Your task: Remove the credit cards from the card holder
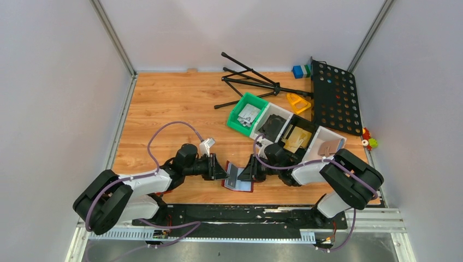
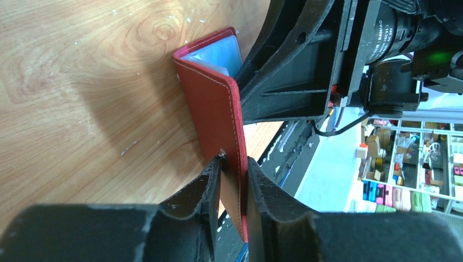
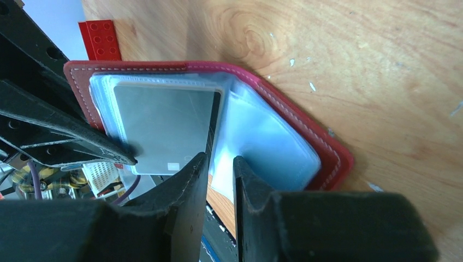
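Note:
The red card holder (image 1: 238, 185) stands open between both grippers at the table's front. Its clear sleeves show in the right wrist view, with a grey card (image 3: 161, 123) in one. My left gripper has its fingertips either side of the holder's red cover (image 2: 210, 103); whether they grip it is unclear. My right gripper has its fingertips close together at the sleeves (image 3: 262, 142), beside the card's edge; what lies between them is hard to see.
Green (image 1: 233, 121), white and black bins holding items stand behind the right arm. A black tripod (image 1: 251, 81) and perforated black panel (image 1: 334, 98) lie farther back. The back left of the table is clear.

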